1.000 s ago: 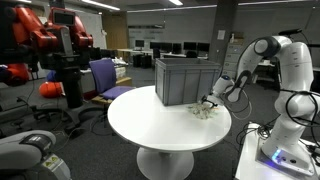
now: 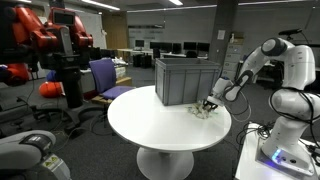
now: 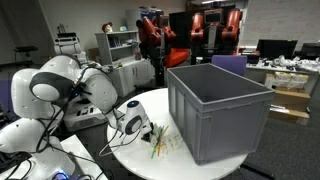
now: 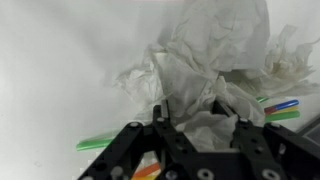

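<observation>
Crumpled white, thin paper [image 4: 190,75] fills the middle of the wrist view. Part of it lies between and over the dark fingers of my gripper, so how far apart they stand and whether they grip it is unclear. Under the paper, coloured sticks or pens show: a green one [image 4: 95,143] at left, a blue one [image 4: 282,105] at right. In exterior view 1 my gripper [image 2: 208,103] is low over the pile [image 2: 197,111] on the white table. Exterior view 2 shows several coloured sticks [image 3: 160,144] beside the gripper.
A tall grey bin [image 3: 215,115] stands on the table close to the pile. The left and front of the round white table [image 2: 150,120] are clear. A cable [image 3: 105,146] hangs near the arm.
My arm's wrist has come down a little toward the pile over the last second. The bin and table have not moved.
</observation>
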